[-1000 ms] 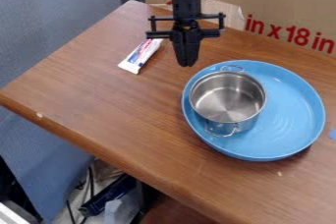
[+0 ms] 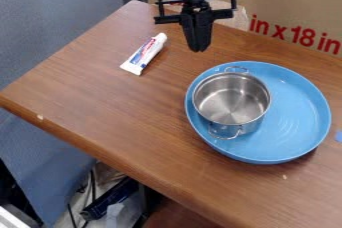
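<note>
My black gripper [image 2: 198, 38] hangs above the back of the wooden table, up and to the left of the plate and right of the toothpaste tube; whether it is open or shut is hard to tell. A white toothpaste tube [image 2: 144, 54] with red and blue print lies on the table. A small steel pot [image 2: 231, 104] sits on a blue plate [image 2: 297, 122] on the right side.
The wooden table [image 2: 127, 122] is clear in its left and front parts. A cardboard panel [image 2: 287, 7] with red lettering stands behind the table. Blue-grey fabric and assorted items lie beyond the left edge.
My gripper has moved up since about a second ago, away from the pot. Tube, pot and plate are unchanged.
</note>
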